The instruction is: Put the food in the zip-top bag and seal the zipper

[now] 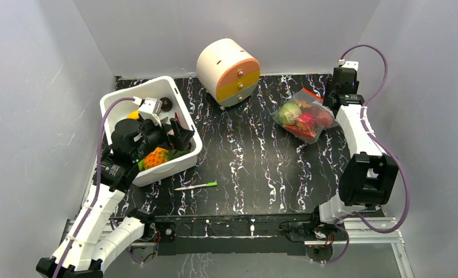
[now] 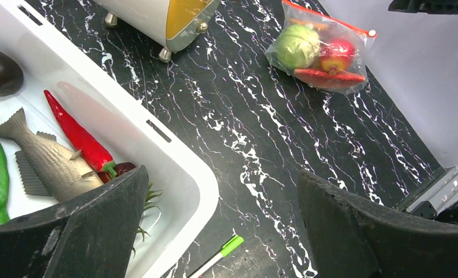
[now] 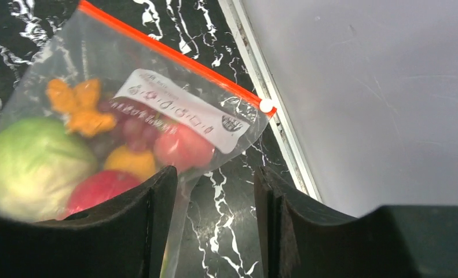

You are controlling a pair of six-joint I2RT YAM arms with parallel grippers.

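A clear zip bag (image 1: 307, 117) with a red zipper strip (image 3: 168, 53) lies at the right of the table. Inside it are a cabbage (image 2: 297, 46), a red apple (image 2: 336, 55) and other food. At the strip's right end sits the white slider (image 3: 266, 105). My right gripper is open and empty, apart from the slider, with the bag's side edge below and left of it. Over the right side of the bin, my left gripper stands open with nothing between its fingers; part of the bin and a pen show beyond its gap.
The white bin (image 1: 191, 157) at left holds a fish (image 2: 50, 159), a red chili (image 2: 79, 127) and other food. A drawer toy (image 1: 229, 70) stands at the back. A green-capped pen (image 1: 195, 186) lies in front. Mid-table is otherwise clear; walls bound the back and right.
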